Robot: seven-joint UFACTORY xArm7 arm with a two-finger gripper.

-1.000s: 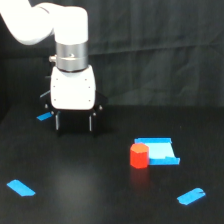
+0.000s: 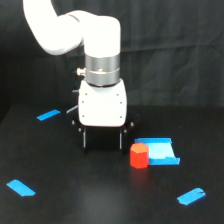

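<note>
A small red block (image 2: 139,156) rests on the dark table, at the front left part of a pale patch with a blue border (image 2: 168,147), and covers some of it. My white gripper (image 2: 103,145) hangs to the left of the block with its two thin dark fingers pointing down and spread well apart. Nothing shows between them. The finger on the right is nearer the block, with a gap between the two in this view. How high the fingertips are above the table is hard to tell.
Strips of blue tape lie flat on the table: one at the back left (image 2: 48,115), one at the front left (image 2: 20,188) and one at the front right (image 2: 191,197). The rest of the dark surface looks clear.
My gripper has moved to the right and somewhat lower in the view, closer to the red block. The block and the blue-bordered patch have stayed where they were.
</note>
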